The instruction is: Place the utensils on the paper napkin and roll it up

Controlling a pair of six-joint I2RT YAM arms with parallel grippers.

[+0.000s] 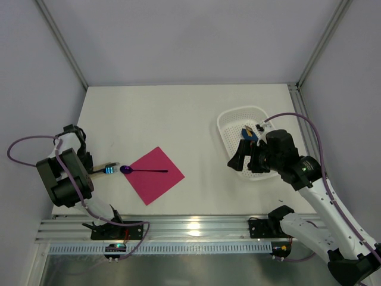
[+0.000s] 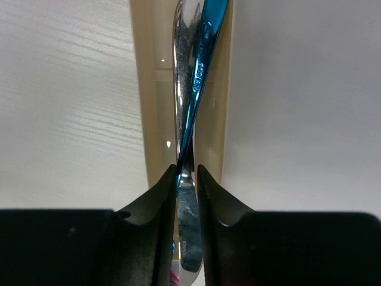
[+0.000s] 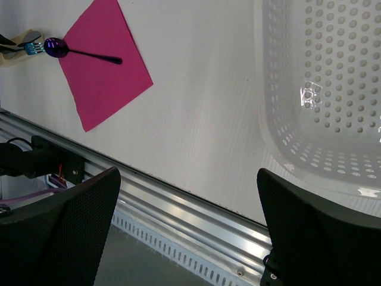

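Observation:
A pink napkin (image 1: 149,185) lies at left of centre with a purple spoon (image 1: 128,170) across it. My left gripper is low over a beige utensil tray (image 2: 149,89) holding silver cutlery (image 2: 191,226) and a blue fork (image 2: 206,42). Its fingertips straddle the blue handle, slightly apart; whether they grip it I cannot tell. In the top view the fork's head (image 1: 109,170) points toward the napkin. My right gripper is open, above the table's right part, with nothing between its fingers.
A white perforated basket (image 1: 223,119) with a few small items stands at the right under the right arm. The back and middle of the table are clear. A metal rail (image 1: 193,220) runs along the front edge.

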